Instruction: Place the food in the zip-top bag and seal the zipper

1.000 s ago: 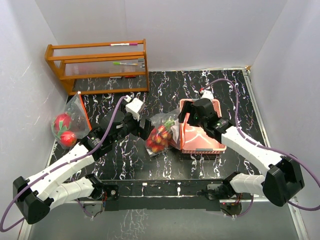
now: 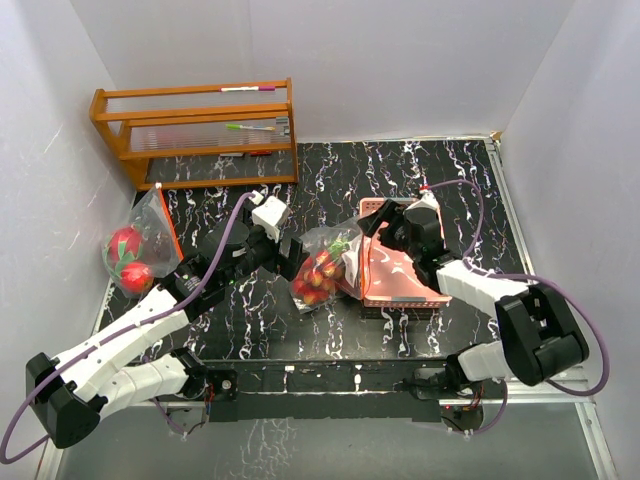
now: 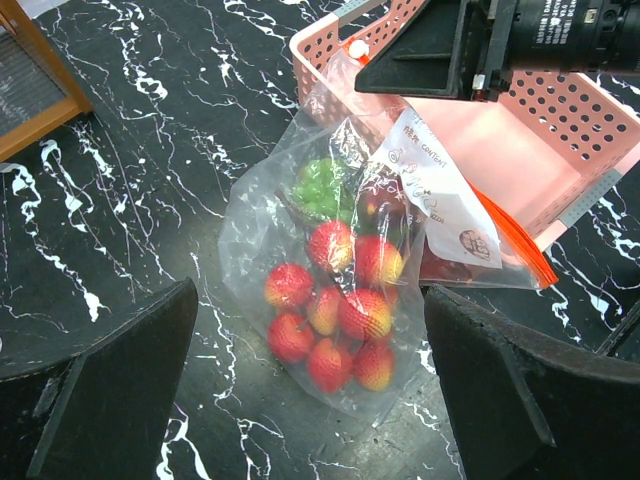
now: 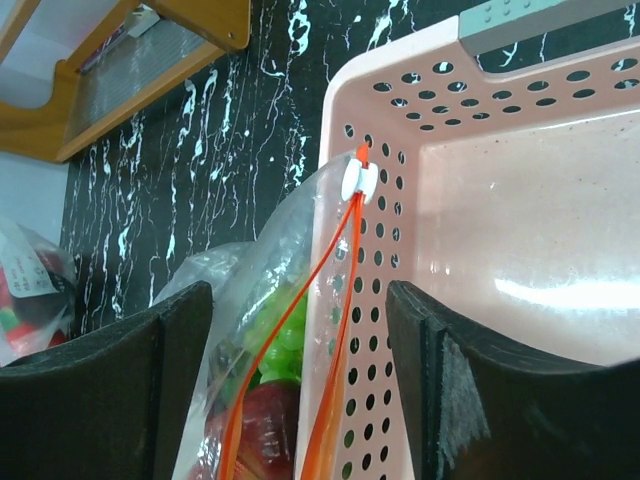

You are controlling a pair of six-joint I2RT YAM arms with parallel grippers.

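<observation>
The clear zip bag [image 3: 270, 240] holding a bunch of red fruit [image 3: 365, 318] and green grapes [image 3: 320, 190] lies on the counter against the pink basket [image 2: 400, 280]. Its orange zipper with white slider [image 4: 358, 180] runs along the basket's left wall. My left gripper [image 2: 289, 257] stands open left of the bag, empty. My right gripper [image 2: 375, 220] hangs over the basket's left rim at the bag's top end, fingers apart either side of the zipper, nothing visibly held.
A wooden rack [image 2: 190, 135] stands at the back left. Another bag [image 2: 140, 250] with red food leans by the left wall. Dark marble counter is clear in front of the rack.
My right arm has shifted, its forearm and wrist swinging around while the gripper stays over the basket's left rim. The left arm and bag look unchanged.
</observation>
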